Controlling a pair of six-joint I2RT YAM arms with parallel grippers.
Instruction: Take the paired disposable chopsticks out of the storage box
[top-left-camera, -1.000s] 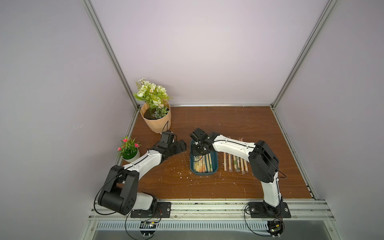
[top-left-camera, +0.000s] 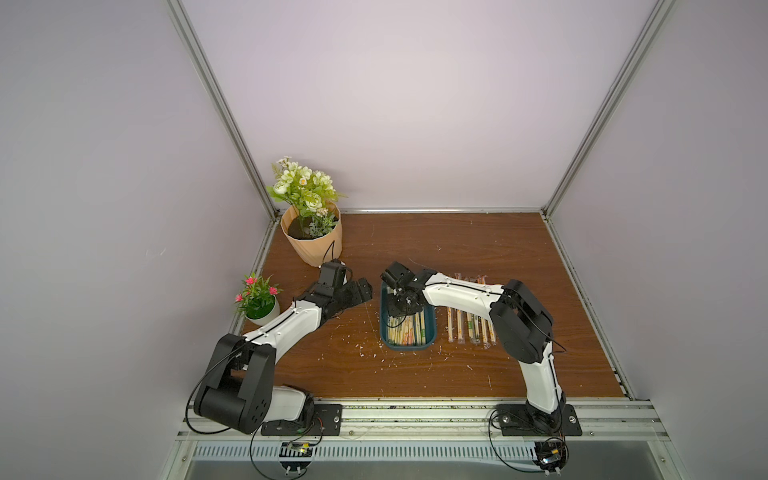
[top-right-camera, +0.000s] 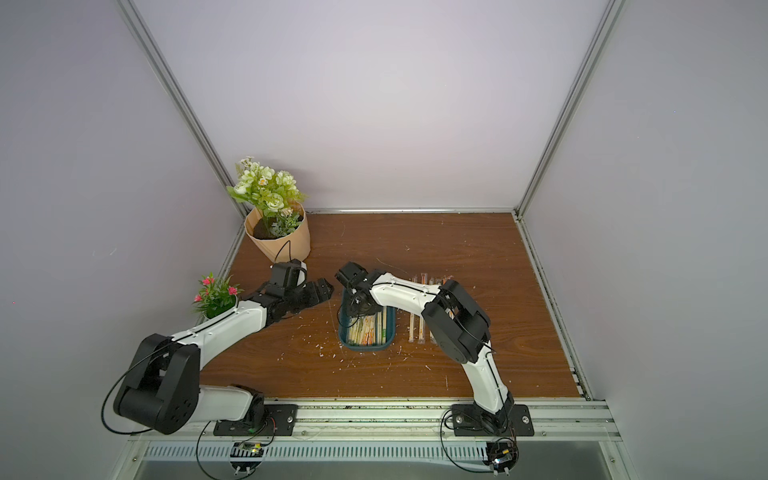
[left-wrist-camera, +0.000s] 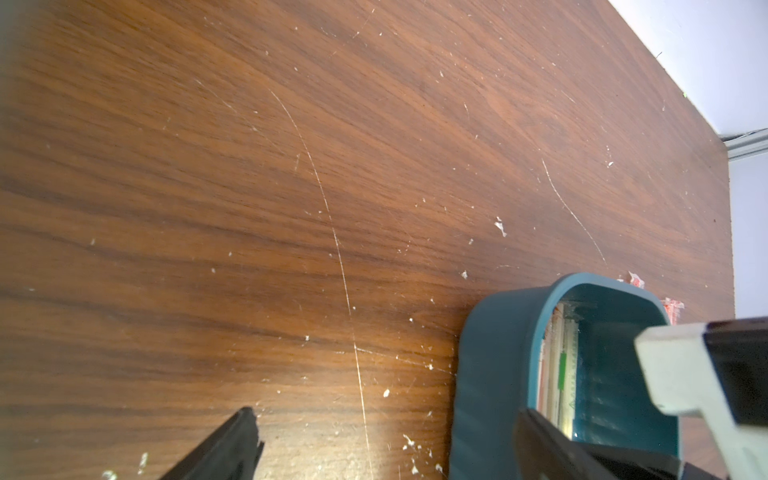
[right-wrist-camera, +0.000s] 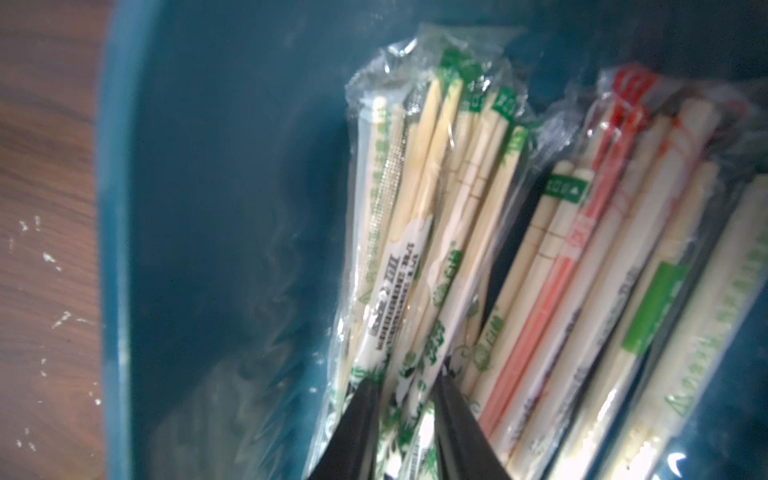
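The teal storage box (top-left-camera: 408, 346) stands mid-table, holding a row of wrapped chopsticks (right-wrist-camera: 600, 320) with green, red and pink printing. My right gripper is down inside the box, open, its fingertips astride or on green-printed wrapped pairs at the left part of the row; whether they touch is unclear. My left gripper stands open left of the box, over bare table, with nothing between its fingers.
Several wrapped chopsticks (top-left-camera: 460, 328) lie right of the box, partly under the right arm. A large flower pot (top-left-camera: 312, 248) and a small plant (top-left-camera: 257, 304) stand at the left. The back of the table is clear.
My right arm and gripper have moved slightly toward the front and lower over the box in the top left view. The left arm is nearly unchanged.
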